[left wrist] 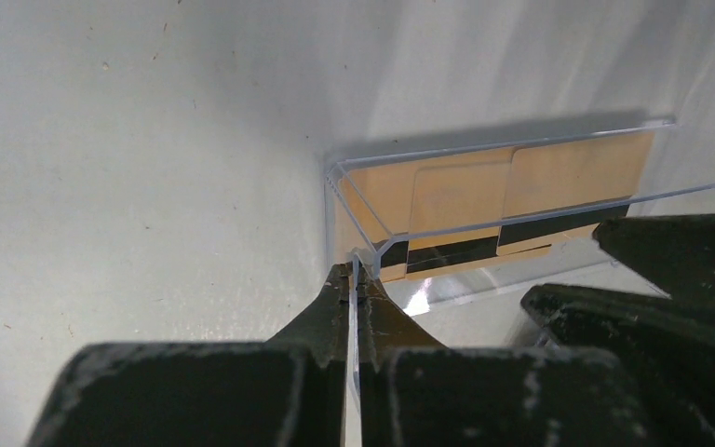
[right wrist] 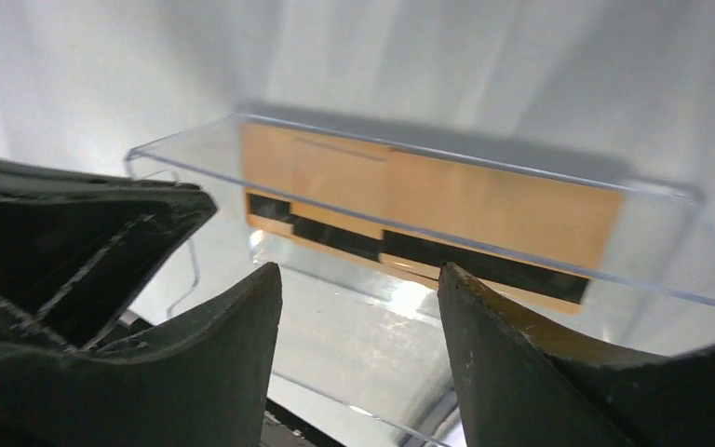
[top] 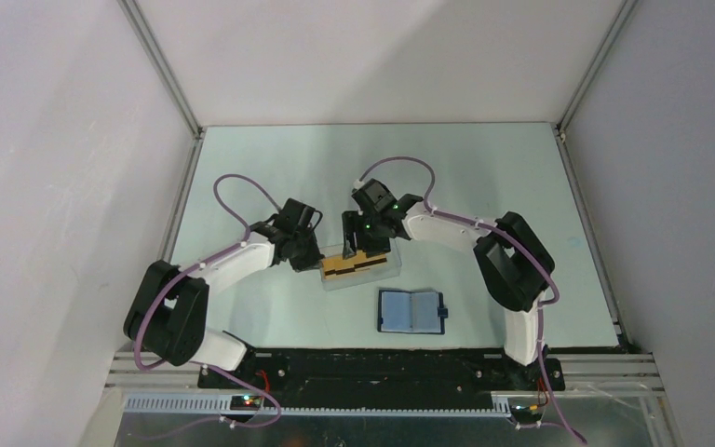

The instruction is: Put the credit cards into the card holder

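Observation:
A clear plastic box [right wrist: 663, 233] lies mid-table with several tan cards [right wrist: 493, 205] with dark stripes inside it, overlapping in a row. My left gripper is shut at the box's left end, on the thin edge of its wall. My right gripper is over the box, its fingers apart with nothing held between them. In the top view both grippers partly hide the box and cards [top: 340, 266].
A dark-rimmed card holder [top: 410, 311] with blue inner pages lies open in front of the box. The back of the table and both far sides are clear.

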